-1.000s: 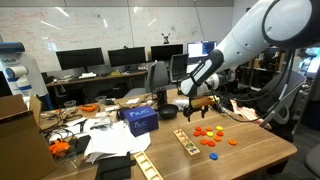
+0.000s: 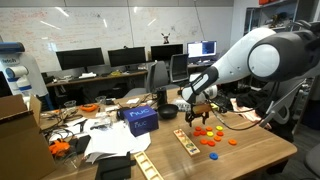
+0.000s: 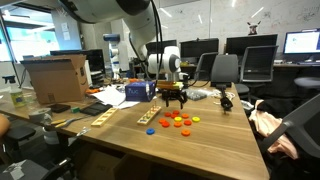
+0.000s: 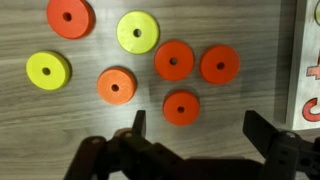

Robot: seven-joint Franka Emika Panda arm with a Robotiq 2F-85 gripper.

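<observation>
Over the wooden table my gripper stands open, its fingers (image 4: pixel 139 122) wide apart at the lower part of the wrist view. An orange-red disc (image 4: pixel 181 108) with a centre hole lies on the table between and just beyond the fingertips, apart from them. Further discs lie flat around it: two red ones (image 4: pixel 174 60), an orange one (image 4: pixel 117 86), yellow ones (image 4: pixel 49 70), and a red one (image 4: pixel 71 17). A blue disc shows in the exterior views.
A pale board with red markings (image 4: pixel 308 80) borders the discs at the right of the wrist view. Wooden slotted trays (image 2: pixel 187 143), a blue box (image 2: pixel 142 120) and white paper (image 2: pixel 108 142) lie to the left. The table's near right is clear.
In exterior view 1 the arm has come lower and toward the left, bringing the gripper closer to the discs. The discs look unmoved.
</observation>
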